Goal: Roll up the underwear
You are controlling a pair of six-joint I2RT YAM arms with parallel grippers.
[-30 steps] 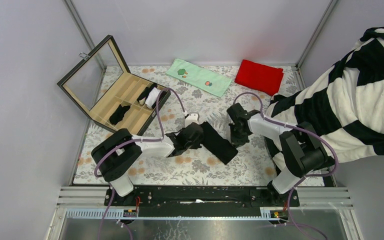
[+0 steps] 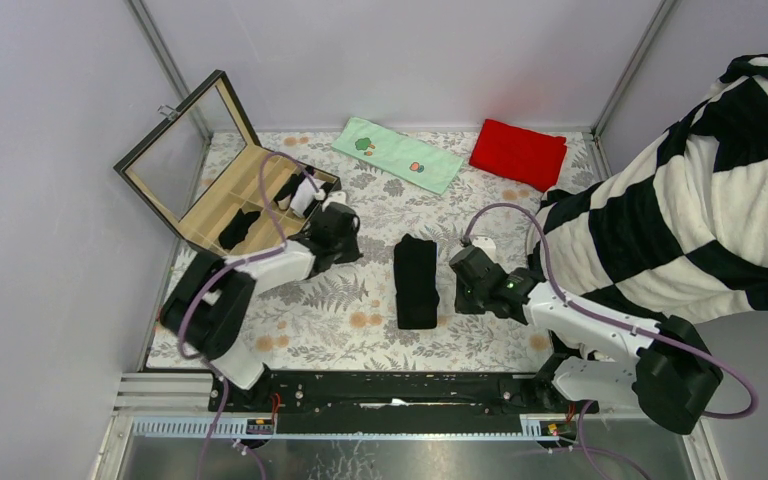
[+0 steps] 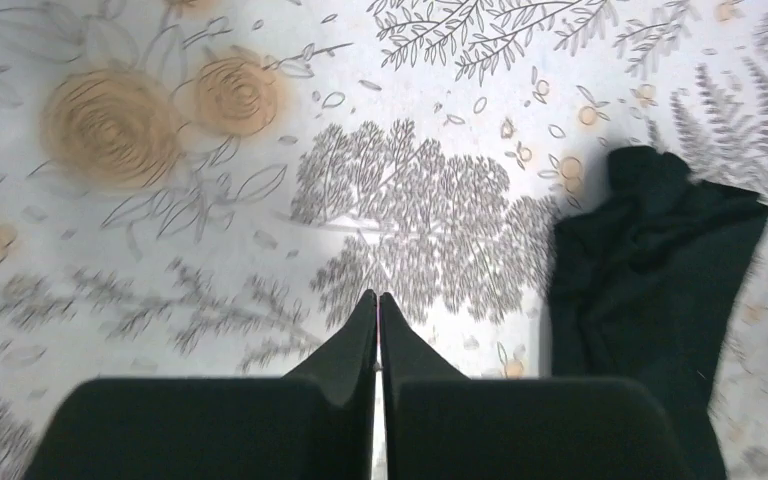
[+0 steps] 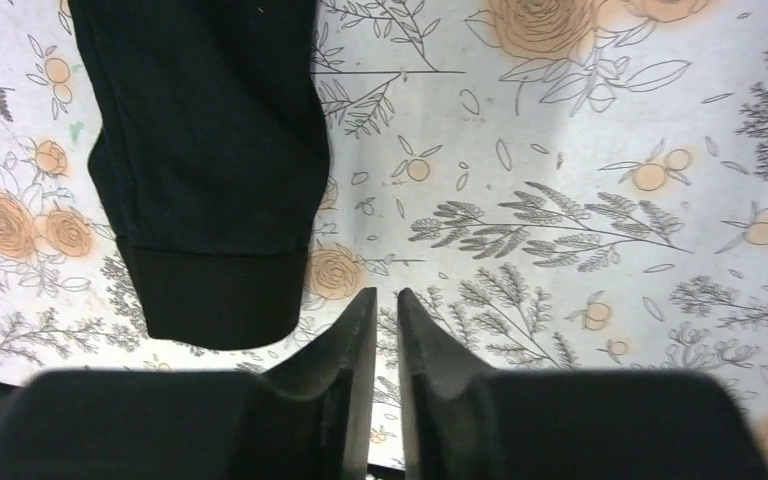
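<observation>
The black underwear point(image 2: 417, 285) lies on the patterned cloth as a long narrow folded strip, roughly straight toward the front edge. In the left wrist view its bunched far end point(image 3: 650, 270) shows at the right, apart from my left gripper. That gripper's fingertips sit very close together with nothing seen between them. My right gripper is slightly parted and empty, to the right of the strip's waistband end point(image 4: 222, 300). From above, both grippers flank the underwear without touching it.
An open compartment box point(image 2: 260, 185) with several rolled dark and white pieces stands back left, near the left arm. A green cloth point(image 2: 400, 155) and a red cloth point(image 2: 518, 153) lie at the back. A checkered blanket point(image 2: 680, 200) bulges in from the right.
The underwear has turned from a slant to nearly straight. My left gripper has drawn away to the left, up toward the box. The right gripper has moved slightly up, off the strip.
</observation>
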